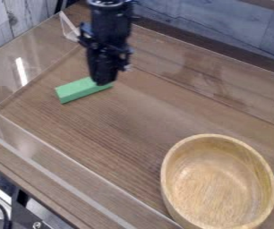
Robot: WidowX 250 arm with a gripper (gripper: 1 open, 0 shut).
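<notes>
My black gripper [101,70] hangs over the left rear of the wooden surface, just above the right end of a green rectangular block [77,91]. Its fingertips are dark and blurred, so whether it is open or shut is unclear. The block lies flat on the wood.
A large pale round bowl [218,183] sits at the front right. The middle of the wooden surface [140,130] is clear. Walls run along the back, and cables lie at the lower left corner.
</notes>
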